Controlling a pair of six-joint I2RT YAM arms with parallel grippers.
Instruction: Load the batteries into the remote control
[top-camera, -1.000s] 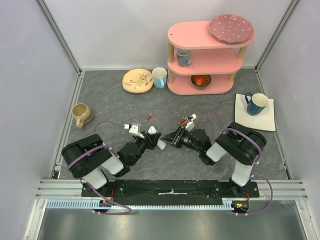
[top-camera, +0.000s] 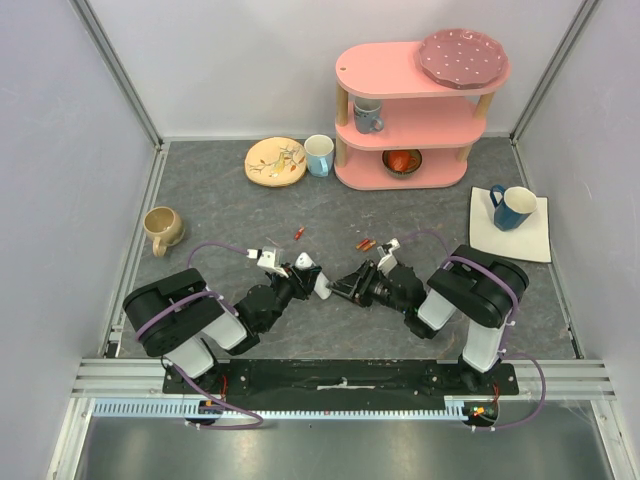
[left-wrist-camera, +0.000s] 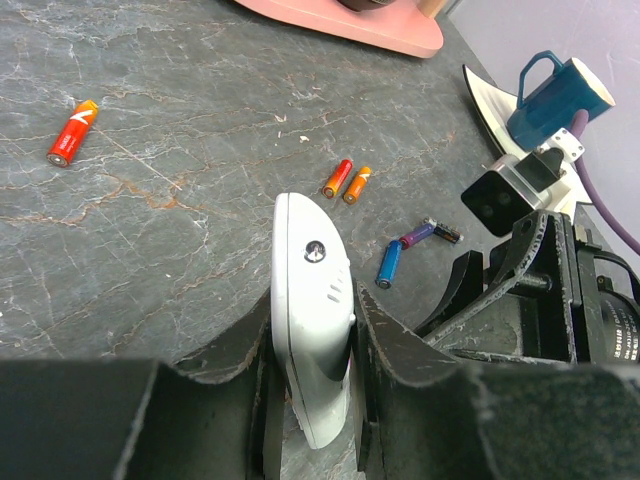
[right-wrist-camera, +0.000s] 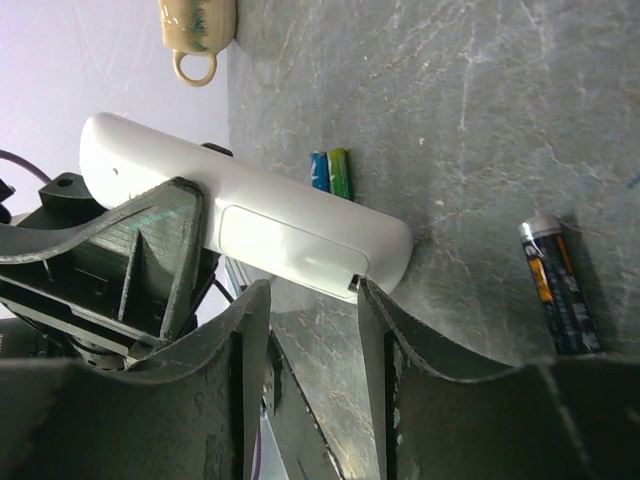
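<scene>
My left gripper is shut on the white remote, holding it above the table. My right gripper is beside the remote's end, its fingertips part open at the battery cover; whether they touch it is unclear. Batteries lie loose on the table: a large red one, a small red and orange one, a blue and purple one beside a dark one. In the right wrist view a dark battery lies near a green one.
A pink shelf stands at the back, with a plate and white mug to its left. A tan mug is at left, a blue mug on a white mat at right. The middle table is fairly clear.
The right arm has shifted slightly down, to the right and toward the front from its position a second ago, near the remote's end. The left arm and the remote look unmoved.
</scene>
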